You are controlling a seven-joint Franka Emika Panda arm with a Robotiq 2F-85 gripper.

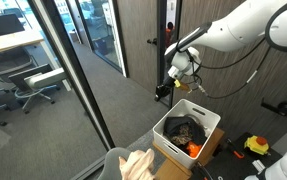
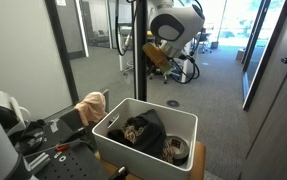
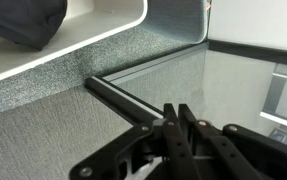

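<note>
My gripper reaches in dark from the bottom of the wrist view, its fingers close together. They look shut on something, but I cannot make out what lies between them. A dark bar [image 3: 123, 99] runs up against the fingers, and whether they touch it is unclear. The white arm holds the gripper [image 1: 164, 91] above the floor beyond a white box [image 1: 170, 143], near a dark upright post [image 1: 171, 35]. In exterior view 2 the orange-marked wrist [image 2: 155, 52] hangs above and behind that box, close to the post [image 2: 141, 70]. The fingertips are hard to see there.
Dark cloth [image 2: 149, 132] and several smaller items lie in the box. A pinkish cloth [image 1: 137, 165] is to its left in exterior view 1. Tools [image 1: 255, 146] lie on the right. Grey carpet [image 1: 123, 108] beyond the box is largely clear.
</note>
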